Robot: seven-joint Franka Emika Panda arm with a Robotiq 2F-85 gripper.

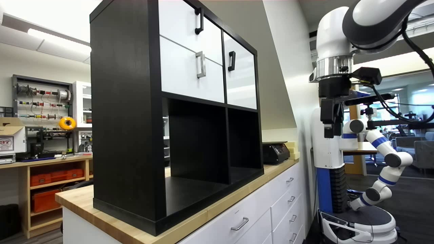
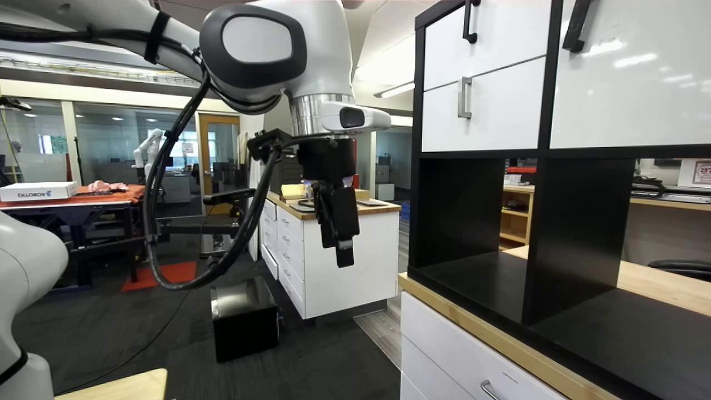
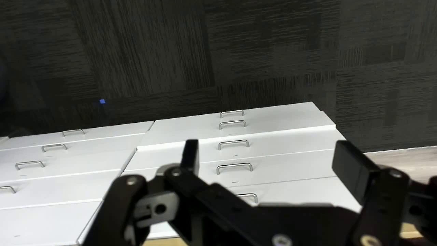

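Observation:
My gripper is open, its two black fingers wide apart and nothing between them. In exterior view 1 the gripper points down in free air, right of the black shelf unit. Exterior view 2 has the gripper left of the same unit, fingers nearly in line, so their gap is hidden there. The unit's upper part has white fronts: a drawer with a silver handle, one above with a black handle, and a white door with a black handle. All look closed.
The lower cubbies are empty. A wooden countertop over white drawers carries the unit. A dark device stands past its far end. Another robot stands behind my arm. Open carpet lies beyond the drawers.

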